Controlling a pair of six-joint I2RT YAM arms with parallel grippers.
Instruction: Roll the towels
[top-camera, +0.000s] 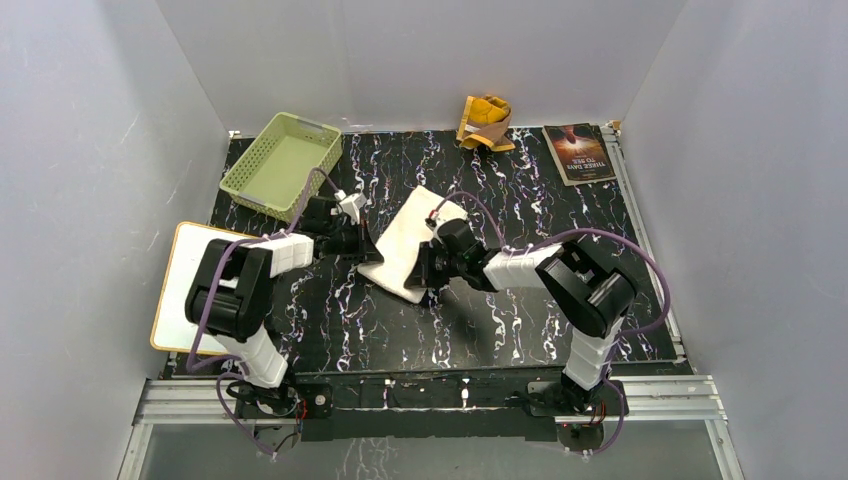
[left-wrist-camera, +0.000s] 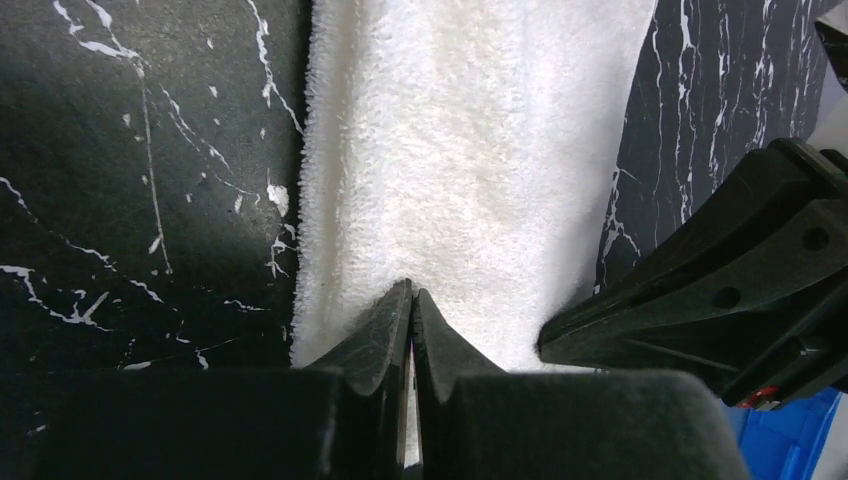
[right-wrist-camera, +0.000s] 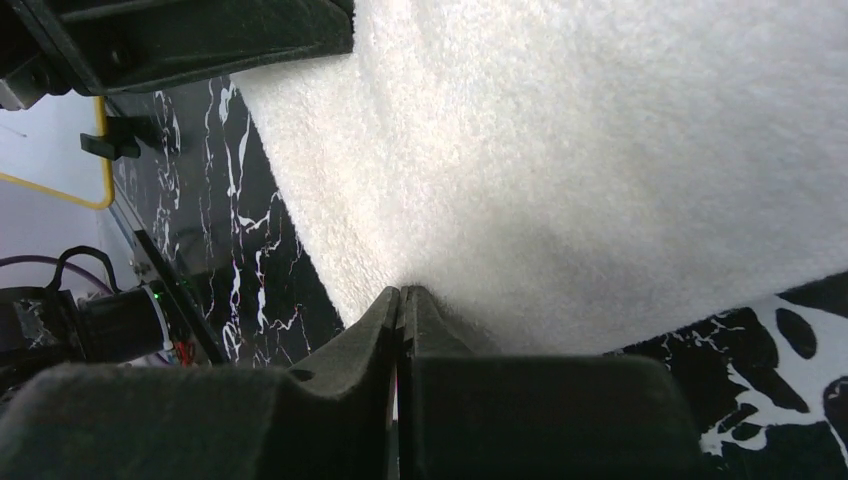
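Note:
A white terry towel (top-camera: 408, 226) lies slanted and folded flat in the middle of the table. At its near left corner is my left gripper (top-camera: 374, 258), pointing down. In the left wrist view the tips of the left gripper meet and press against the towel (left-wrist-camera: 460, 170); no cloth shows clearly between them. Over the towel's near right corner stands my right gripper (top-camera: 416, 284). The right wrist view shows the right gripper with its tips together against the towel (right-wrist-camera: 580, 200), again with no cloth plainly between. The arms hide parts of both long edges.
A green basket (top-camera: 239, 202) stands at the back left, and a whiteboard (top-camera: 185, 285) lies at the left under the left arm. A yellow and brown bag (top-camera: 486, 122) and a book (top-camera: 580, 155) sit along the back. Free table lies in front of the towel.

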